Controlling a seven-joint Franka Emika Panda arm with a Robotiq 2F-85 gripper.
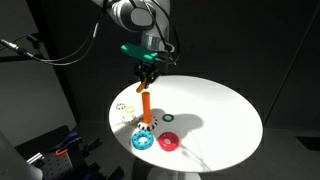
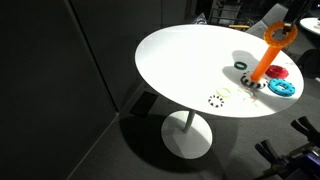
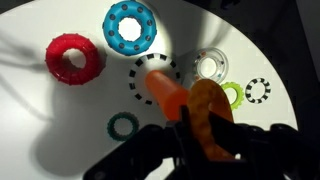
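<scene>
An orange ring is pinched in my gripper, which is shut on it. An orange post stands upright on the white round table, with a black-and-white dotted ring around its foot. In exterior view 2 the held ring is tilted up on edge and appears at the height of the post's top. Whether ring and post touch cannot be told. The wrist view shows the ring overlapping part of the post, while the fingers are mostly dark and hard to make out.
Around the post lie a blue ring, a red ring, a small dark green ring, a pale clear ring, a yellow-green ring and another dotted ring. Much of the white table is bare.
</scene>
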